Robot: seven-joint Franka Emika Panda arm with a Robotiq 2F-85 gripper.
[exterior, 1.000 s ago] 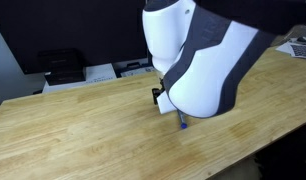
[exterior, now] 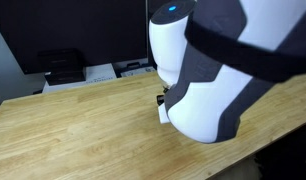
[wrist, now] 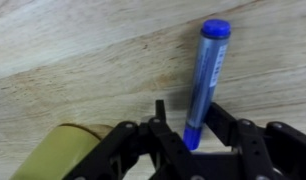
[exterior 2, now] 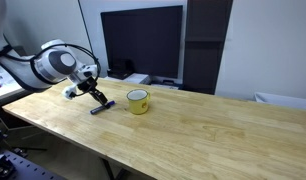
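Note:
A blue-and-white marker (exterior 2: 102,107) lies on the wooden table in exterior view 2. In the wrist view the marker (wrist: 205,75) runs down between the fingers of my gripper, nearer the right one. A gap shows on its left, so the fingers stand part open around it. The gripper (exterior 2: 100,98) is low over the marker in exterior view 2. In exterior view 1 the arm hides the marker and most of the fingers.
A yellow cup (exterior 2: 138,104) stands to the right of the marker, close to my gripper. Its side (wrist: 61,152) fills the wrist view's lower left. A black screen (exterior 2: 145,42) rises behind the table. Bare table (exterior 2: 223,125) extends to the right.
In exterior view 1 the arm has shifted and lowered a little. The marker's blue end, visible before beside the gripper, is now hidden behind the arm.

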